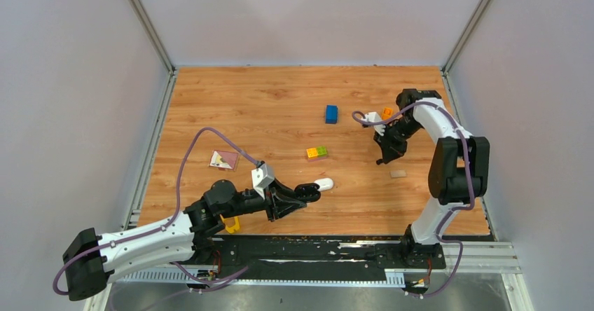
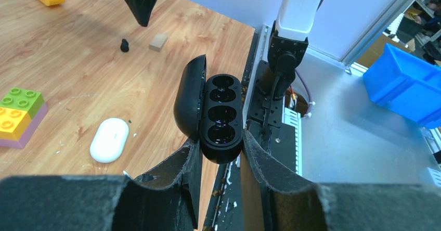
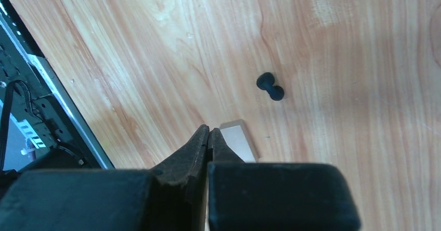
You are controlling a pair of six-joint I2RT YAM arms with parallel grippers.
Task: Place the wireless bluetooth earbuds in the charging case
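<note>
One black earbud [image 3: 270,86] lies on the wooden table, ahead of and apart from my right gripper. That gripper's fingertips meet, with nothing between them; in the left wrist view the dark fingertips hang above the table, clear of the earbud [image 2: 125,46]. My left gripper is shut on the lower end of the black charging case [image 2: 222,119]. The case's lid stands open, and its row of dark round slots faces the left wrist camera. From above, the case [image 1: 307,192] sits over the table's front part.
A white rounded case [image 2: 109,140] lies near the left gripper. The small beige block [image 3: 239,142] is close to the right fingertips. Toy bricks [image 1: 316,153] and a blue block [image 1: 331,114] occupy the middle and back; wide stretches of table are bare.
</note>
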